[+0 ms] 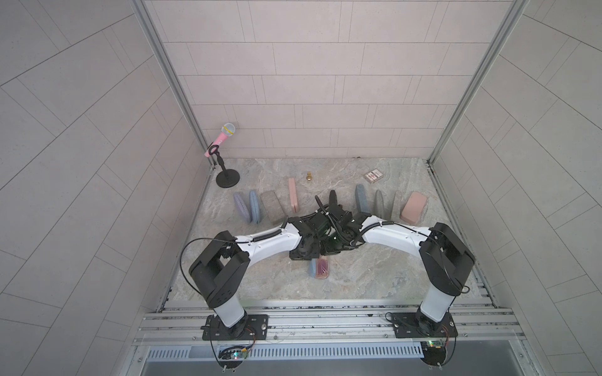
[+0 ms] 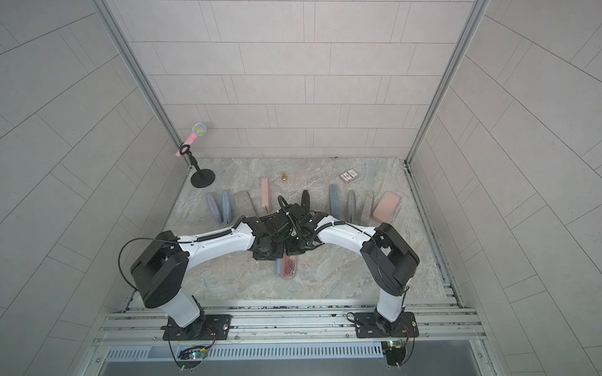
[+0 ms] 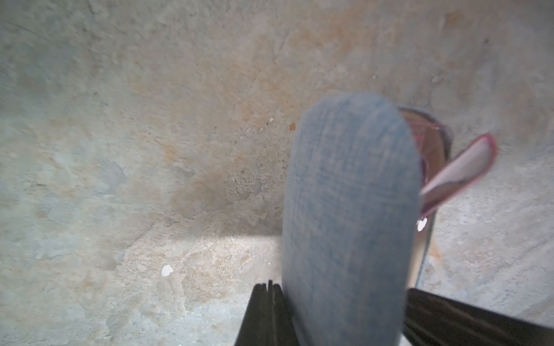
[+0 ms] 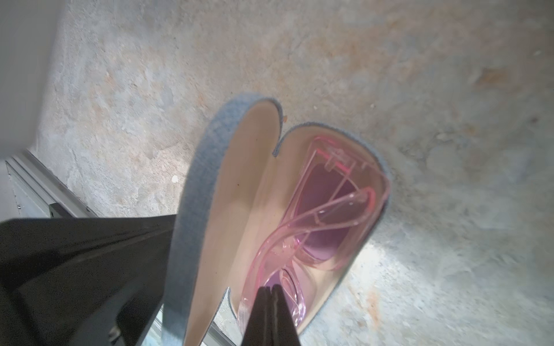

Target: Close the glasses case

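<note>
The open glasses case [image 1: 312, 268] lies near the table's front, its blue fabric lid [image 3: 352, 213] standing up on the left side. Inside its beige-lined base rest pink glasses with purple lenses; one temple [image 3: 461, 170] juts past the lid edge in the left wrist view. My left gripper is shut, nothing visible between its fingers, at the lid's outer side. My right gripper is also shut and empty, over the near end of the glasses in its wrist view. Both arms hide the case's far part in the top views.
A row of other cases lies behind the arms, including a grey one [image 1: 272, 205] and a pink one [image 1: 414, 207]. A microphone on a stand [image 1: 227, 178] is at back left, a card box [image 1: 373, 175] at back right. The table's front corners are clear.
</note>
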